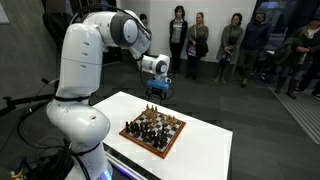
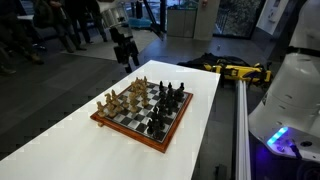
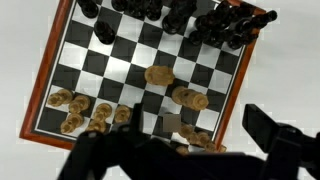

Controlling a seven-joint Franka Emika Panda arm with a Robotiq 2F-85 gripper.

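Observation:
A brown-framed chessboard (image 1: 127,133) lies on the white table, with dark pieces (image 1: 150,133) crowded on the near side and light wooden pieces (image 1: 155,110) towards the far side. In the wrist view two light pieces stand out mid-board: one piece (image 3: 160,75) and a longer-looking piece (image 3: 190,98). My gripper is open, its dark fingers (image 3: 264,127) spread apart at the bottom of that view. It hangs above the far side of the board, clear of the pieces. Nothing shows held.
Free white table (image 2: 60,145) surrounds the board. Several people (image 1: 196,45) stand along the back wall, beyond the table. A yellow-and-black item (image 2: 258,73) lies off to the right in the second exterior view.

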